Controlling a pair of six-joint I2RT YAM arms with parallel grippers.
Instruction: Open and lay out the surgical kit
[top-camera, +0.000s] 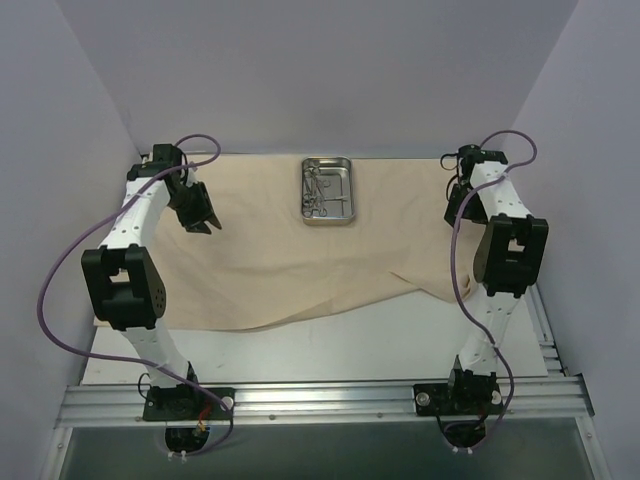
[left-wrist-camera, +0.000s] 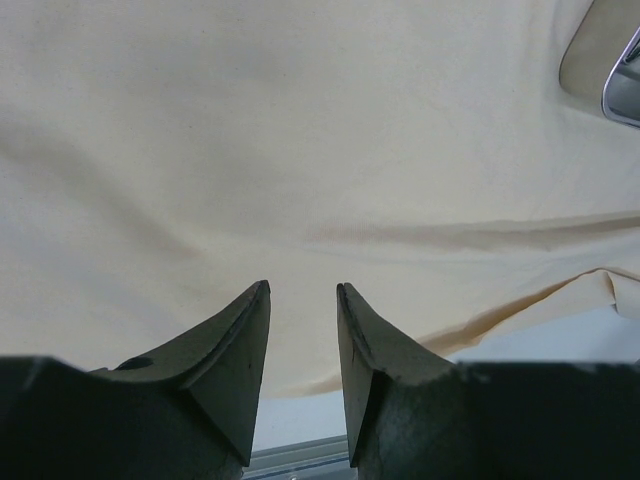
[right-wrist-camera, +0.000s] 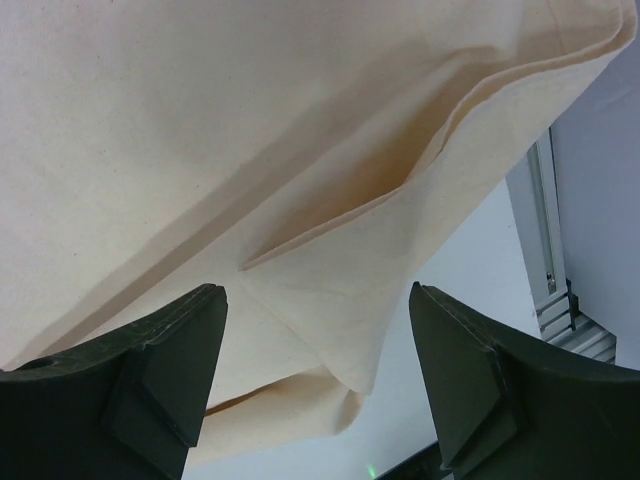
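Note:
A metal tray (top-camera: 341, 210) of surgical instruments (top-camera: 315, 190) sits at the back middle of a beige cloth (top-camera: 250, 260), with its corner in the left wrist view's top right. My left gripper stands open over the cloth, left of the tray, with nothing between its fingers. My right gripper is open over a folded, rumpled corner of the cloth (right-wrist-camera: 340, 290) at the right, with nothing visible between its fingers.
White table (top-camera: 340, 350) shows along the front, with a metal rail (top-camera: 320, 394) at its edge. Walls close off the back and both sides. The cloth is clear either side of the tray.

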